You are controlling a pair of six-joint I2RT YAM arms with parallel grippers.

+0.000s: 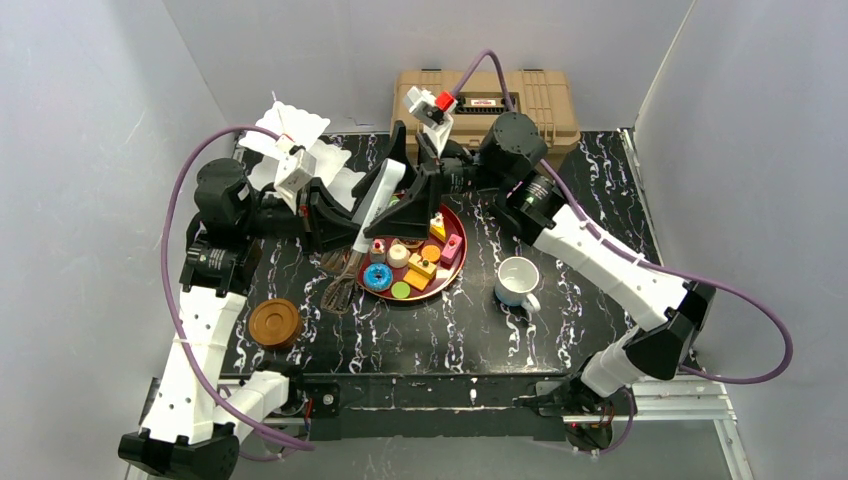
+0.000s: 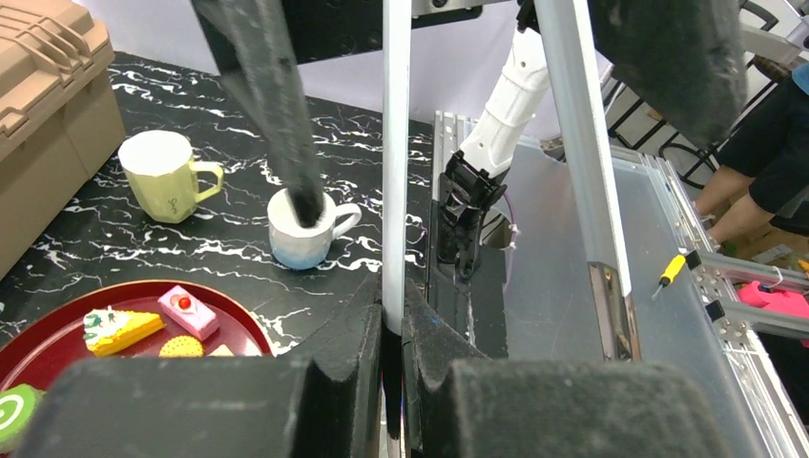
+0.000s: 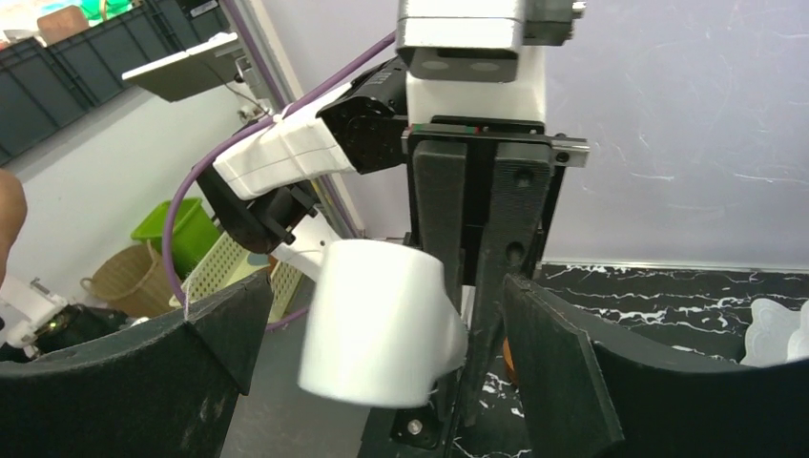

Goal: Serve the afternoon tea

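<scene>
A white-handled kitchen utensil [image 1: 378, 200] with slotted metal head stands between the grippers, above the red plate [image 1: 449, 276] of toy cakes. My left gripper is shut on it; the handle rises between its fingers. My right gripper [image 1: 395, 180] is open around the upper handle, whose blurred white end [image 3: 372, 320] shows between its fingers; contact is unclear. A white-blue mug [image 1: 515, 280] is right of the plate; a yellow mug [image 2: 167, 172] stands behind it, hidden from above.
A beige case [image 1: 550, 100] sits at the back, white scalloped items [image 1: 285, 125] back left, and a brown round lid [image 1: 273, 322] front left. The front middle of the marble table is clear.
</scene>
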